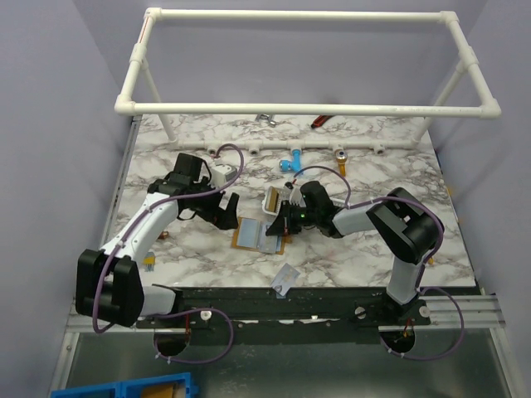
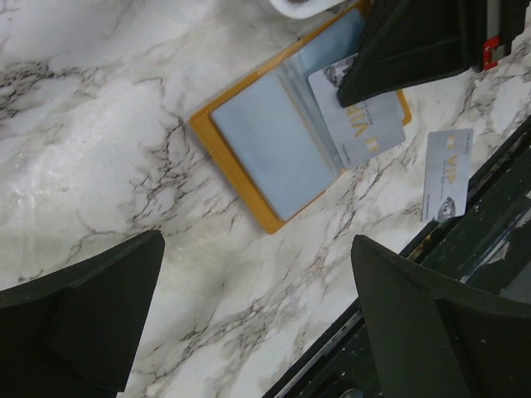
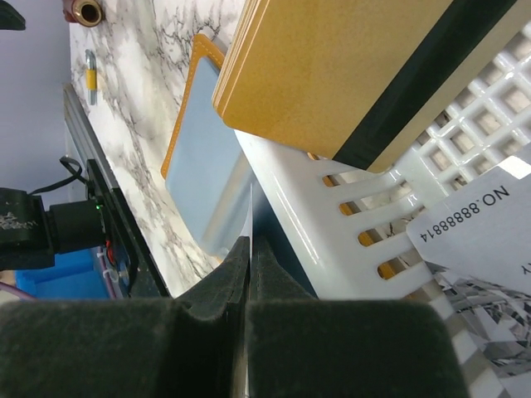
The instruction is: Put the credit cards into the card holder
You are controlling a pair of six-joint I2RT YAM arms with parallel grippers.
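Note:
An open orange card holder (image 2: 270, 153) with clear sleeves lies flat on the marble table. A silver VIP card (image 2: 361, 124) rests over its right half; another VIP card (image 2: 447, 172) lies apart near the front edge. My left gripper stands open, left of and above the holder, empty. My right gripper is shut over the holder's right side, by a white perforated tray (image 3: 332, 236); a thin card shows between its fingers. In the tray are a tan stack (image 3: 323, 75) and a card marked with numbers (image 3: 473, 220).
Blue pipe fitting (image 1: 294, 163), orange-handled tool (image 1: 340, 166) and other tools lie at the back, below a white pipe frame (image 1: 303, 109). Small items lie at the far left. The table's front edge runs close below the loose card.

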